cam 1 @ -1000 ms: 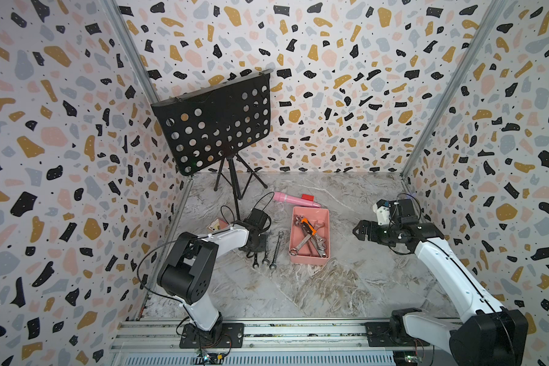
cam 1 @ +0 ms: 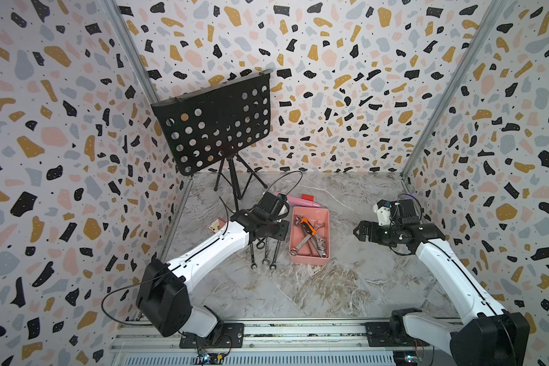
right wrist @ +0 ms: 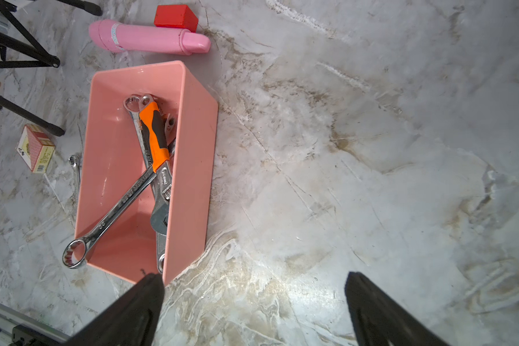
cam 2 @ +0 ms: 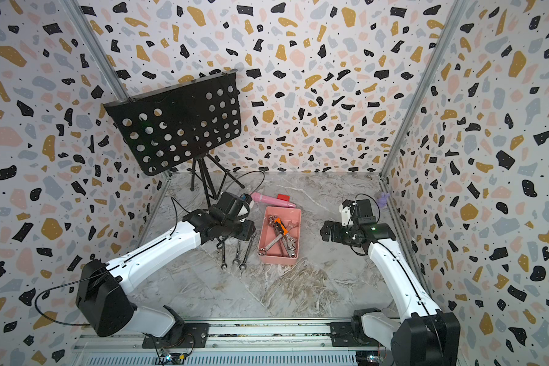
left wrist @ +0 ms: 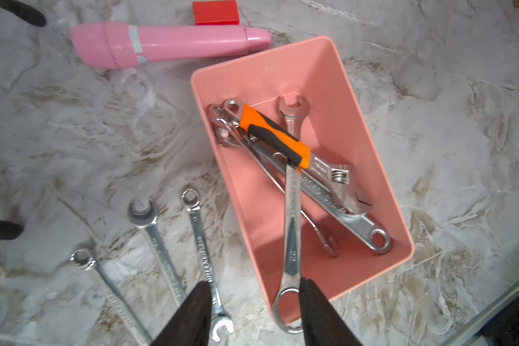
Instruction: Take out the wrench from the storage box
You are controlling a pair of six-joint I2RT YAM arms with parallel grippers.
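Observation:
The pink storage box [left wrist: 380,173] holds several wrenches. A long silver wrench [left wrist: 292,230] lies slantwise in it, its ring end resting on the near left rim. An adjustable wrench with an orange and black handle [left wrist: 265,129] lies across the others. Three wrenches lie on the table left of the box; one is a small combination wrench [left wrist: 202,248]. My left gripper [cam 1: 285,230] hangs over the table just left of the box, part open and empty. To the right of the box, my right gripper stands open, nothing between its fingers.
Behind the box lie a pink microphone-shaped object [left wrist: 173,43] and a red block [left wrist: 216,11]. A black stand [cam 1: 231,177] rises at the back left, and a small carton [right wrist: 35,148] sits near its legs. Right of the box the marble table [right wrist: 328,190] is clear.
My left arm has risen from over the wrenches on the table and swung right towards the box. One table wrench has shifted slightly. The right arm has stayed still.

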